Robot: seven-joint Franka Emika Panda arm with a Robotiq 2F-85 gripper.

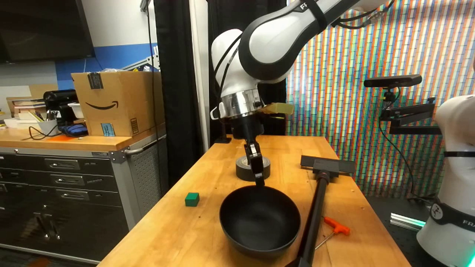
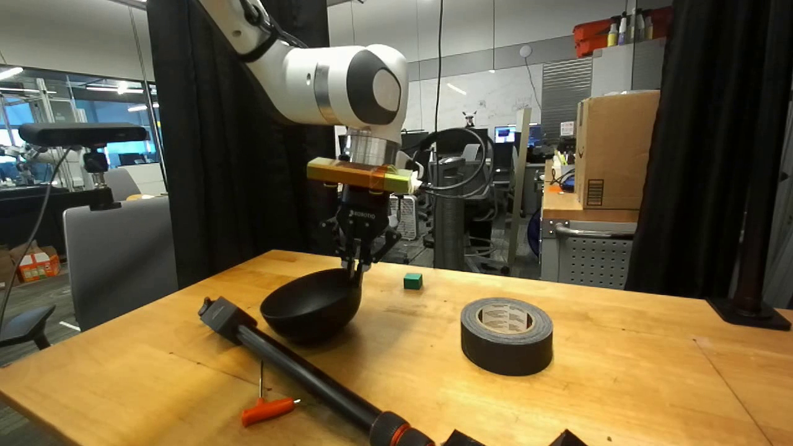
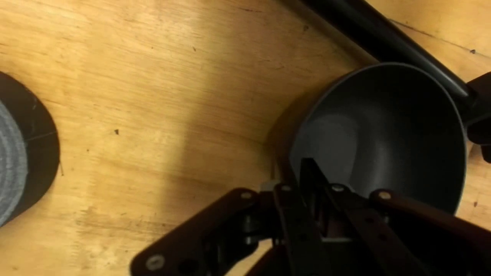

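Observation:
A black bowl (image 1: 260,222) is held by its rim in my gripper (image 1: 259,181), which is shut on the far side of it. In the second exterior view the bowl (image 2: 308,306) leans, its rim highest where the gripper (image 2: 354,267) pinches it. Whether its base touches the table cannot be made out. From the wrist, one dark finger (image 3: 310,172) reaches inside the bowl (image 3: 386,133); the other finger is at the outer wall, partly lost in shadow. The bowl's inside looks empty.
A black pole tool (image 1: 317,200) lies close along the bowl's right side, with an orange-handled hex key (image 1: 337,226) beyond it. A green block (image 1: 192,199) sits left of the bowl. Behind stands a tape roll (image 2: 507,334). Bare tabletop (image 1: 178,240) stretches out front left.

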